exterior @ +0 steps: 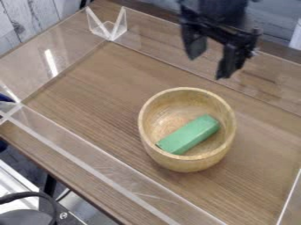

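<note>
A wooden bowl [157, 127] sits on the wooden table, right of the middle, with a green elongated block [188, 134] lying inside it at a slant. My dark gripper [217, 42] is raised at the top of the view, beyond the bowl and apart from it, with its two finger parts spread apart. Nothing shows held between them.
A small clear V-shaped piece [107, 22] stands at the back left. The left and middle of the table [77, 92] are bare. A dark cable lies at the lower left edge.
</note>
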